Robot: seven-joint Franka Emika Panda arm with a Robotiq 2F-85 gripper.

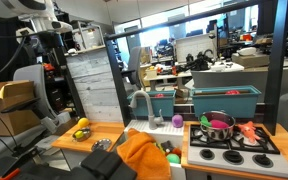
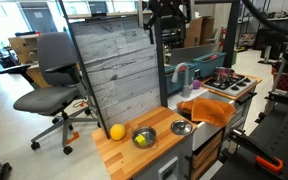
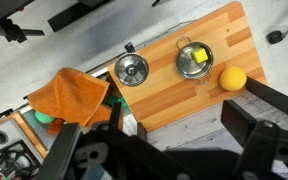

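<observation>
High above the wooden counter, my gripper stands open, its dark fingers wide apart and nothing between them. In the second exterior view it hangs from the arm near the top. Below it lies a small metal pan holding a yellow block. A round yellow-orange fruit or ball sits beside the pan, near the counter's edge. Toward the orange cloth rests a round metal lid. The cloth covers part of the sink area, with green and pink items partly hidden beside it.
A stove stands at the right with a steel pot and a red-pink item. The faucet rises behind the sink. A grey plank wall borders the counter. Bare wood surrounds the pan and lid.
</observation>
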